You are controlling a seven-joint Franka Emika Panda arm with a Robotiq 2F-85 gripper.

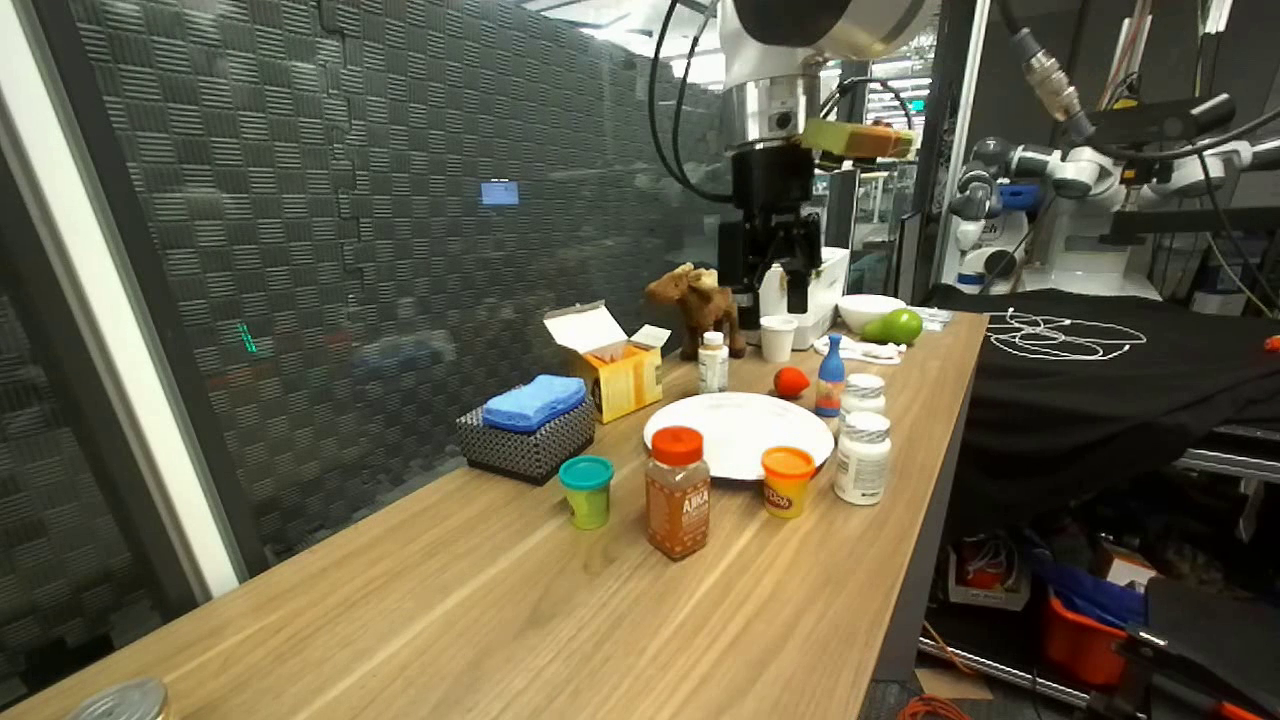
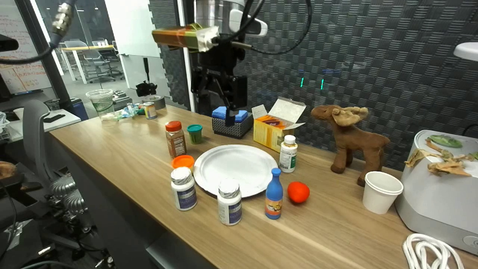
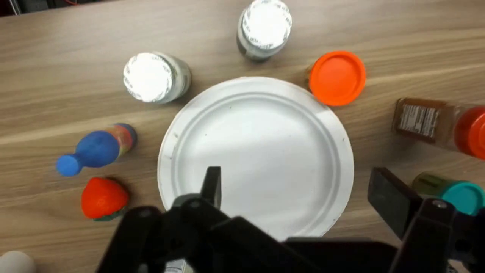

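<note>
High over the table, my gripper stands open, its two dark fingers wide apart with nothing between them. Beneath it in the wrist view lies an empty white plate. Around the plate stand two white bottles with pale lids, one at its upper left and one above it, and an orange-lidded tub. To the plate's left are a blue bottle and a red strawberry-like thing. A red-lidded spice jar and a teal-lidded tub are on its right.
Along the wall stand a yellow open box, a black basket with blue cloth, another white bottle and a brown moose toy. A paper cup sits beside a white appliance. Bare table lies at the near end.
</note>
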